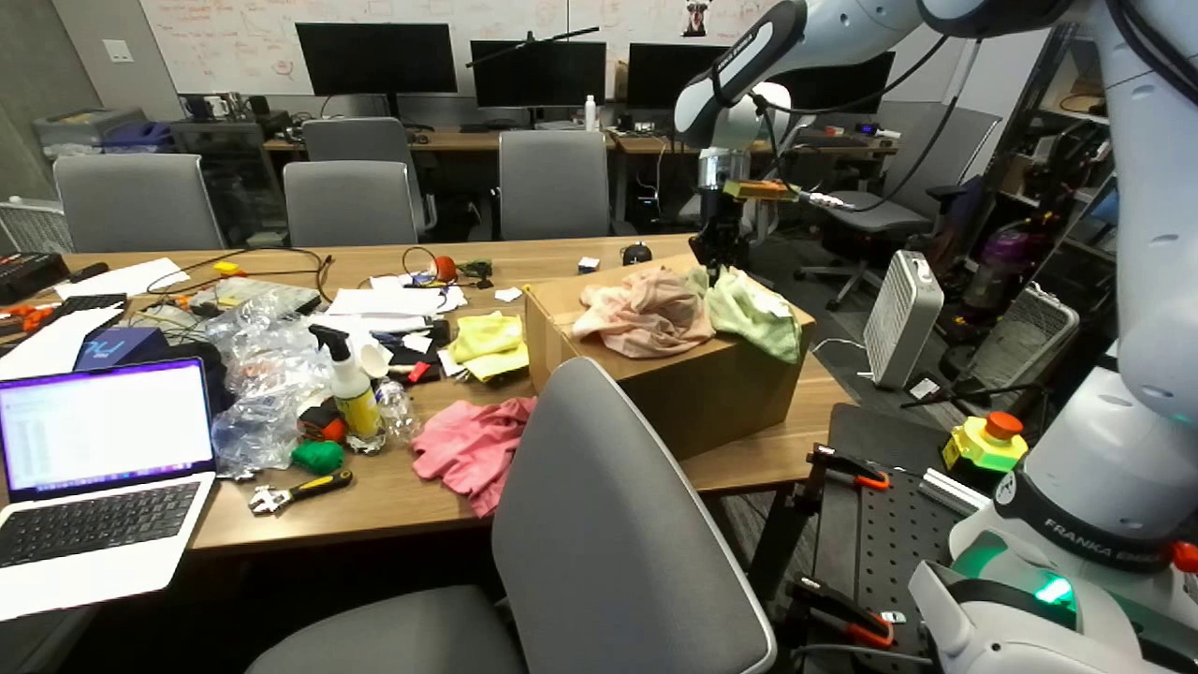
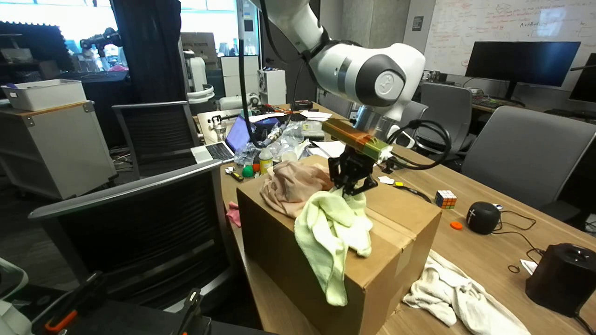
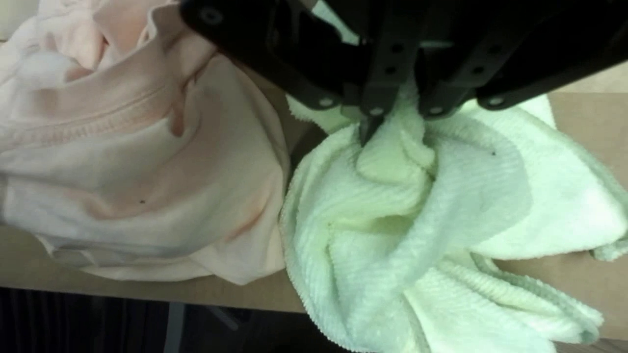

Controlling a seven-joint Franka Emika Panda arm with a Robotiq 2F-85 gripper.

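Note:
A pale green towel (image 2: 329, 229) lies bunched on top of the cardboard box (image 2: 313, 279), one end draping down the box's side. My gripper is shut on a pinched fold of this pale green towel (image 3: 365, 235), seen clearly in the wrist view. The towel's peak rises into the fingers, while the rest still rests on the box. Beside it sits a crumpled peach cloth (image 3: 147, 176), apart from the fingers. In exterior view 1 the gripper (image 1: 716, 270) is above the right part of the box, and its fingertips are hard to make out.
A white cloth (image 2: 461, 298), a puzzle cube (image 2: 445, 199) and black speakers (image 2: 483, 217) lie around the box. A pink cloth (image 1: 477, 444), a yellow cloth (image 1: 490, 343) and clutter cover the table to the left. A grey chair (image 1: 629, 528) stands in front.

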